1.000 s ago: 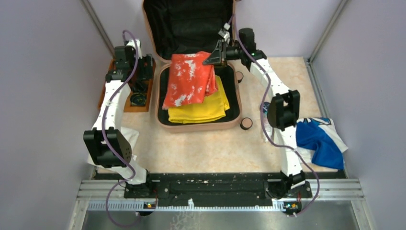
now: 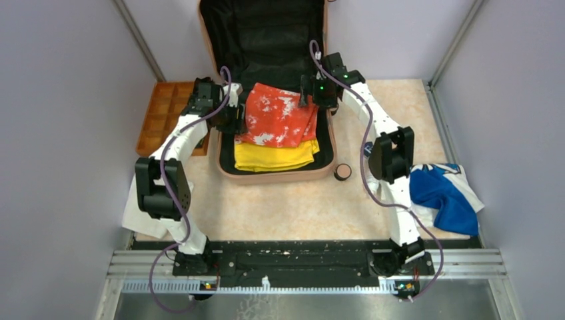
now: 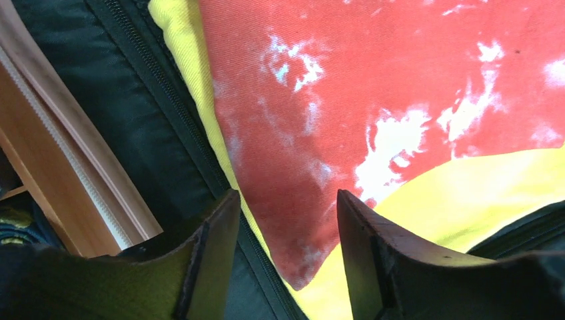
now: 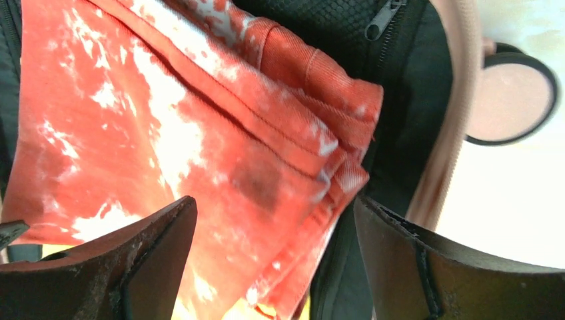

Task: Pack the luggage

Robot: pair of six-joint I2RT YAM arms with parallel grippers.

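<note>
In the open suitcase (image 2: 226,157) lies a red tie-dyed garment (image 2: 273,117) on a folded yellow one (image 2: 273,157). My left gripper is open over the garments' left edge, where the red corner and yellow cloth (image 3: 506,173) lie along the zip. Over the red garment's folded right end, beside the suitcase wall, my right gripper stands open with nothing held between its fingers.
A wooden compartment tray (image 2: 154,127) sits left of the suitcase, white cloth (image 2: 140,207) below it. A round tin (image 2: 342,172), a bottle and a blue-and-white garment (image 2: 446,200) are on the right. The front middle is clear.
The red garment has moved right and settled in the suitcase. My left arm has swung right from the tray over the suitcase; my right gripper has moved right and down, now open.
</note>
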